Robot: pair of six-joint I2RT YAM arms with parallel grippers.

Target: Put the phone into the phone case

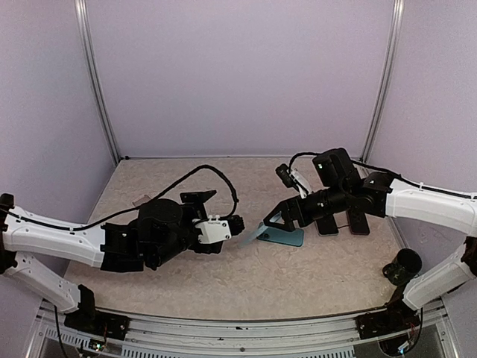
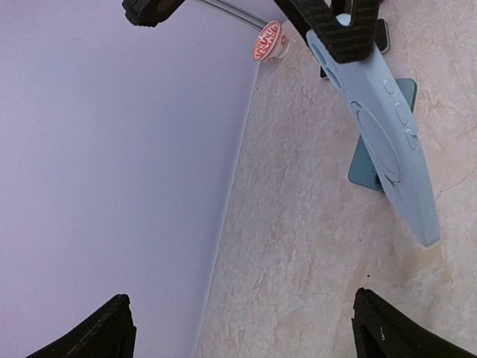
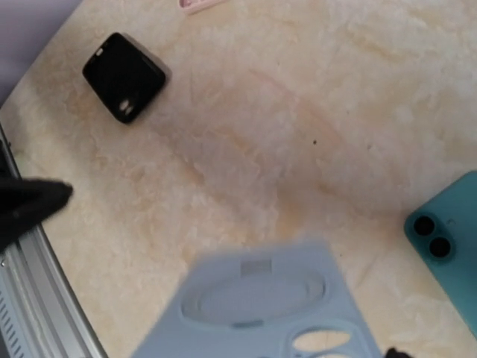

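A pale blue phone case [image 2: 395, 156] is held up at an angle by my right gripper [image 1: 282, 215], which is shut on its top end in the left wrist view; in the right wrist view the case [image 3: 253, 298] fills the lower middle. My left gripper [image 1: 220, 224] hangs just left of it, open, its fingertips [image 2: 93, 332] empty in the left wrist view. The teal phone [image 1: 287, 237] lies flat on the table below the case, camera bump showing in the right wrist view [image 3: 447, 261].
Dark phones [image 1: 358, 224] lie at the right of the table. In the right wrist view a black case [image 3: 123, 78] and the edge of a pink case [image 3: 197, 4] lie apart. The table's front is clear except for a dark cup at the right corner and a black case at the left.
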